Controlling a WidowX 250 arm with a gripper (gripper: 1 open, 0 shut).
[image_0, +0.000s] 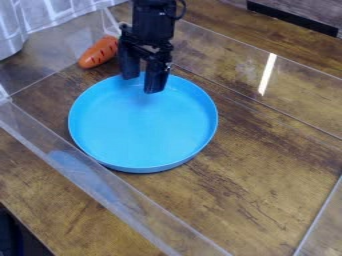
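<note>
My black gripper (144, 62) hangs over the back rim of a large round blue plate (142, 126), its fingers apart and pointing down, with nothing visible held between them. The plate is empty. An orange carrot (96, 52) lies on the wooden table just left of the gripper, behind the plate.
The wooden table (267, 140) is clear to the right and front. A clear plastic barrier (67, 180) runs diagonally along the lower left. Something white and translucent (16, 25) stands at the top left corner.
</note>
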